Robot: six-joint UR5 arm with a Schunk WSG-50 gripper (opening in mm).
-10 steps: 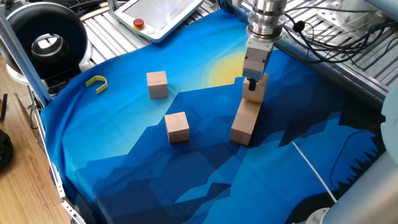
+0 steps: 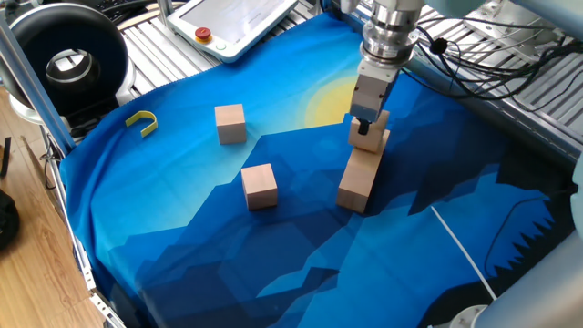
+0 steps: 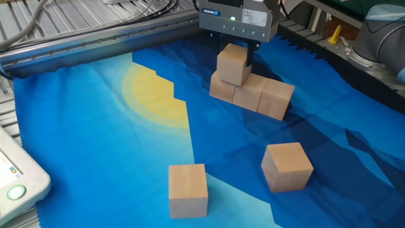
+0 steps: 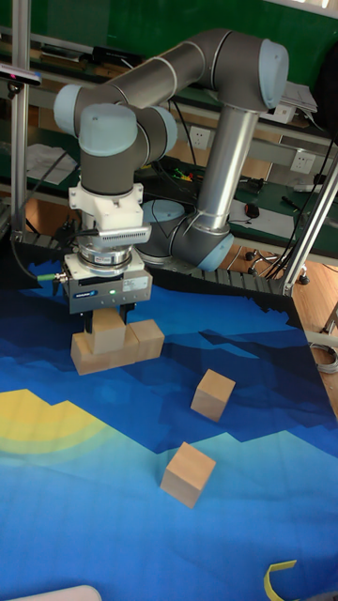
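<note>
Three wooden cubes stand side by side as a row (image 3: 247, 98) on the blue cloth. Over the left and middle cubes of that row is another wooden cube (image 3: 233, 63), slightly turned; whether it rests on them or hangs just above, I cannot tell. My gripper (image 3: 236, 54) points down with its dark fingers (image 3: 251, 56) on either side of this upper cube, shut on it. In the first exterior view one finger (image 2: 363, 127) shows against the upper cube (image 2: 367, 139); the far finger is hidden.
One loose cube (image 2: 230, 125) and another loose cube (image 2: 260, 187) stand apart from the row on open cloth. A yellow curved piece (image 2: 143, 122) lies near the cloth's edge. A tablet with a red button (image 2: 203, 35) sits beyond the cloth.
My gripper and the upper cube have shifted slightly left in the first exterior view, uncovering part of the row's far end. The row and the loose cubes have stayed put.
</note>
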